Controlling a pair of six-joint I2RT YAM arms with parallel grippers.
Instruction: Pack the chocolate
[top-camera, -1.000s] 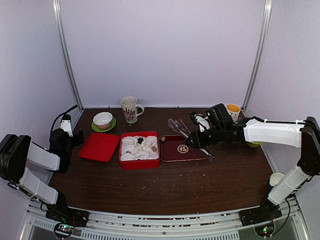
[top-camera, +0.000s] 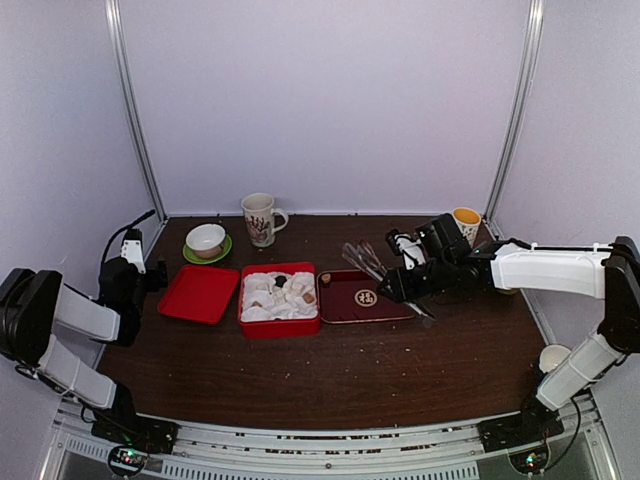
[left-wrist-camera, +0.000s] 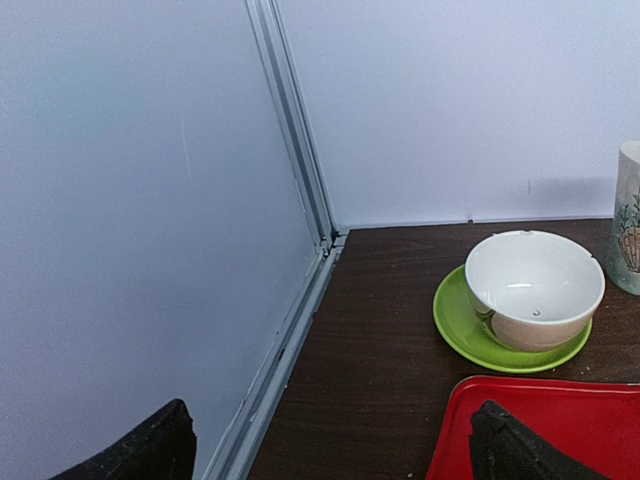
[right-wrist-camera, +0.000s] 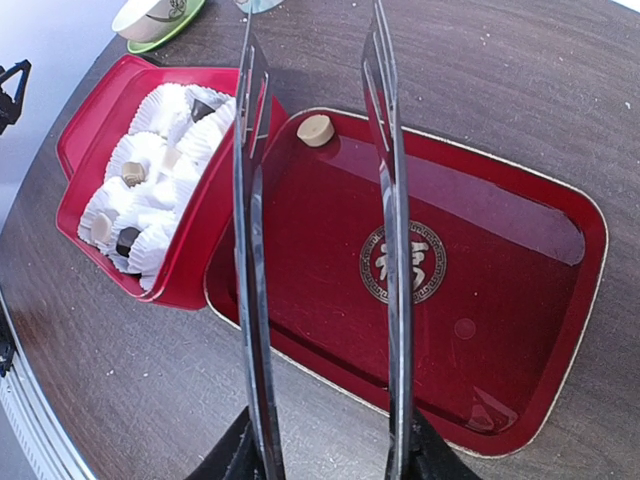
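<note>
My right gripper is shut on metal tongs, held over the dark red tray. In the right wrist view the tongs' two arms stand apart with nothing between them, and a small light-brown chocolate sits in the tray's upper left corner. The red box beside it holds pale and dark chocolates in white paper cups. My left gripper stands open and empty at the left edge, facing the green saucer and bowl.
A red lid lies left of the box. A white bowl on a green saucer, a mug and an orange-lined cup stand at the back. The front of the table is clear.
My right arm and the tongs have shifted very slightly to the right. The left arm and the objects on the table are unchanged.
</note>
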